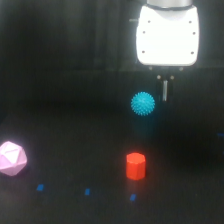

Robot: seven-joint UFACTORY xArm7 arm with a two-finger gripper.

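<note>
A spiky cyan ball-like piece (143, 103) lies on the dark surface right of the middle. My gripper (165, 95), seen as a white plate with a thin grey peg under it, reaches in from the top. The peg's tip is just right of the cyan piece, with a small gap between them. Below sits a red hexagonal piece (135, 166). A pink faceted piece (12, 158) rests at the far left. No pair of fingers can be made out, and nothing hangs from the peg.
Small blue marks (87, 191) are spread along the lower part of the dark surface, and another blue mark (221, 134) shows at the right edge. Bare surface lies between the pink and red pieces and to the right of the red one.
</note>
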